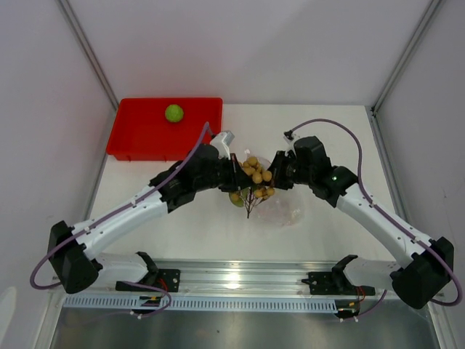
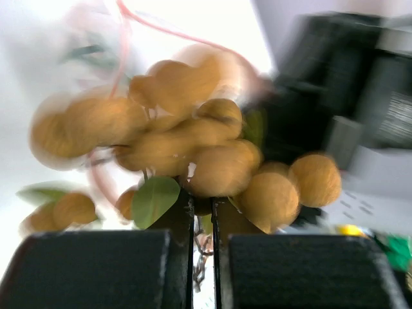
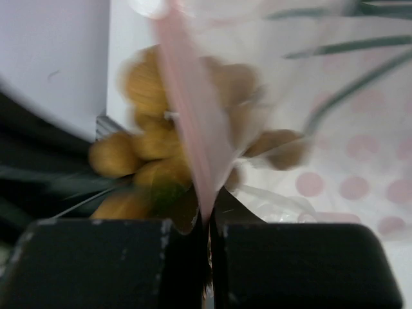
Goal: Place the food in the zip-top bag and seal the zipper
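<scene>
A bunch of round tan fruit with leaves hangs at the table's middle. My left gripper is shut on it, the fruit piled above the fingertips in the left wrist view. A clear bag with pink dots lies behind and below the bunch; its pink zip edge runs down between the fingers of my right gripper, which is shut. The fruit is against the bag's opening; how much is inside I cannot tell. Both wrist views are blurred.
A red bin at the back left holds a green ball-shaped item. The table is clear at the front and back right.
</scene>
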